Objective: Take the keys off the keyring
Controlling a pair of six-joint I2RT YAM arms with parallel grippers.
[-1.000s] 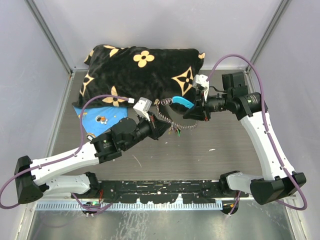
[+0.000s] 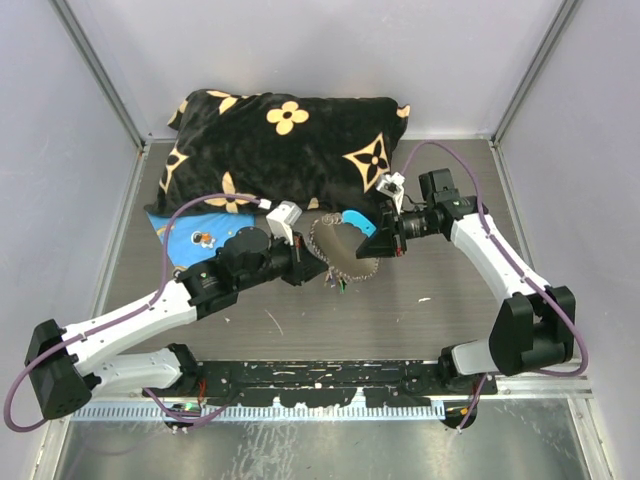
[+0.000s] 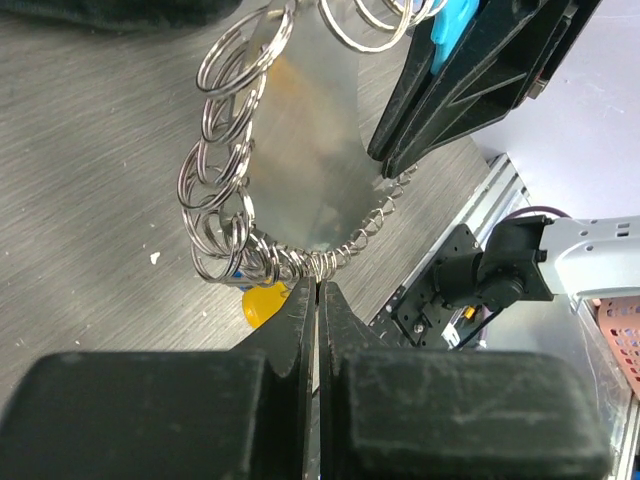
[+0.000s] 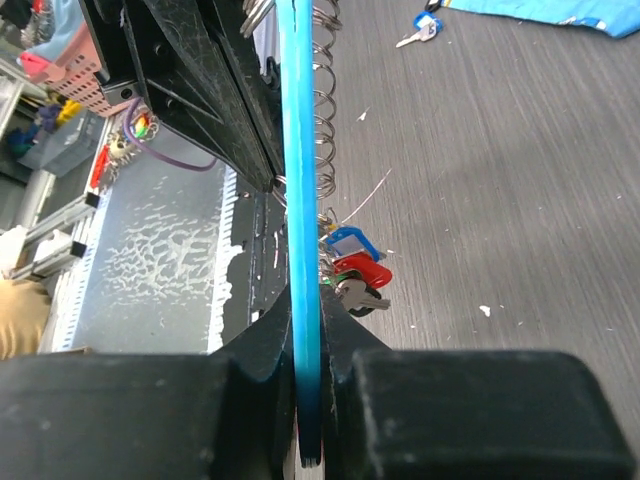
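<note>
The silver keyring (image 2: 316, 243), a loop of metal coils, hangs between my grippers round a grey blade with a blue handle (image 4: 298, 170). My right gripper is shut on that blue part, seen edge-on in the right wrist view. My left gripper is shut at the coils' lower end; whether it grips a coil is hard to tell. Keys (image 4: 355, 295) with blue and red tags (image 4: 362, 268) dangle below the coils; a yellow tag (image 3: 264, 303) shows under my left fingertips.
A loose key with blue tag (image 4: 420, 30) lies on the wooden floor beside a blue cloth (image 2: 205, 240). A black patterned cushion (image 2: 255, 150) fills most of the back. The front floor (image 2: 330, 330) is mostly clear.
Both grippers have shifted slightly left in the top view, and the right arm has moved down and inward. More of the grey blade now shows inside the coil loop.
</note>
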